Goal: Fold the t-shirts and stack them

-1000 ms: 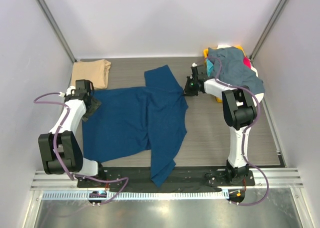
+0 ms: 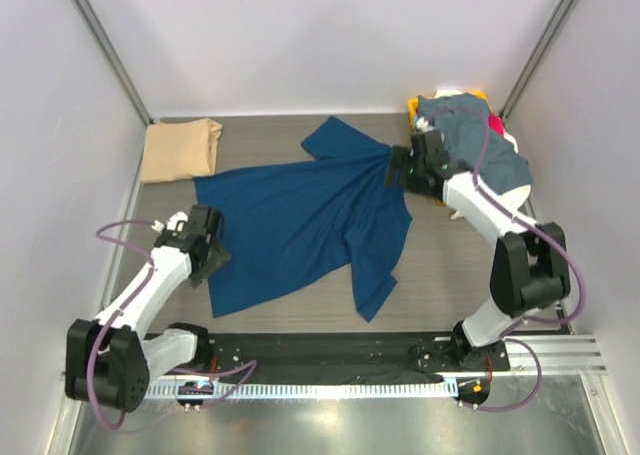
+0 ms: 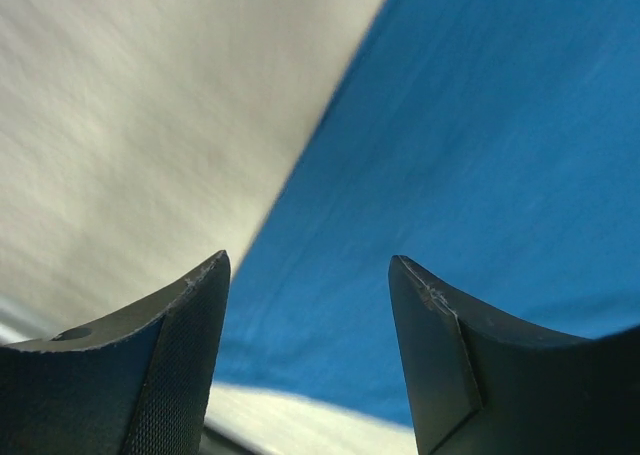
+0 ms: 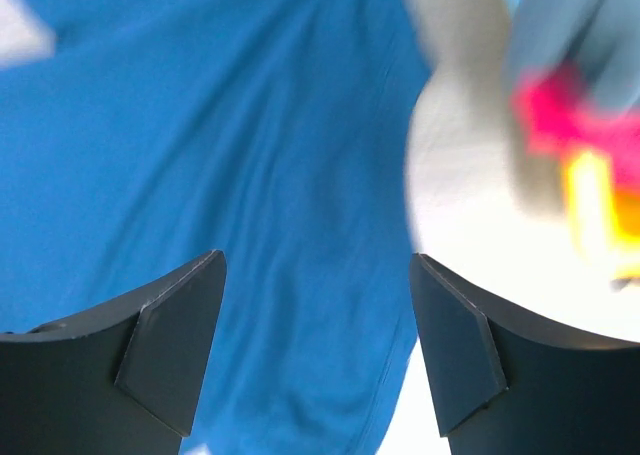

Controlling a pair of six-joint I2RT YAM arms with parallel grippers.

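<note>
A dark blue t-shirt lies spread over the middle of the table, its right half creased and one sleeve pointing up at the back. Over its left edge is my left gripper, its fingers apart above the cloth with nothing between them. My right gripper hovers at the shirt's upper right, open and empty; blue cloth shows below and between its fingers. A folded beige shirt rests at the back left.
At the back right stands a yellow basket heaped with clothes, a grey-blue garment on top, close beside my right arm. Bare table shows at the front right.
The blue shirt's right part shifted rightward and back, and its left edge also moved right. My right gripper has let go. The left gripper moved forward along the edge.
</note>
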